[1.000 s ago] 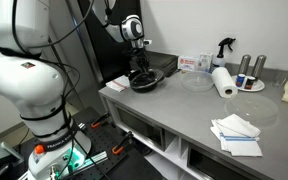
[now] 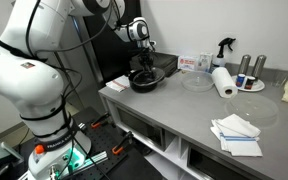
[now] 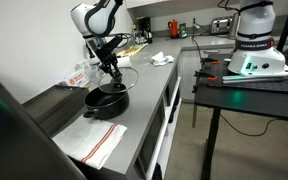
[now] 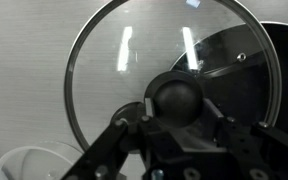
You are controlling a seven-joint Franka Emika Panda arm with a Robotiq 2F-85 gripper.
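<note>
A round glass lid (image 4: 124,70) with a dark rim and black knob (image 4: 176,97) hangs from my gripper, which is shut on the knob. In exterior view 2 the lid (image 3: 127,78) is tilted above the black pot (image 3: 106,103), shifted toward the table side of its opening. My gripper (image 3: 115,72) points down over it. The wrist view has the pot (image 4: 249,65) at the right, only partly under the lid. Exterior view 1 shows the pot (image 2: 149,84) at the table's far left end; the lid is hard to make out there.
A white towel (image 3: 92,141) lies by the pot. Clear bowls (image 2: 196,81), a paper towel roll (image 2: 224,82), bottles (image 2: 258,66) and folded cloths (image 2: 236,135) stand farther right. The middle of the grey table (image 2: 184,115) is free.
My wrist and gripper have shifted a little to the right in exterior view 1. The arm's upper links have swung lower into view. The pot, towels and bowls have stayed in place.
</note>
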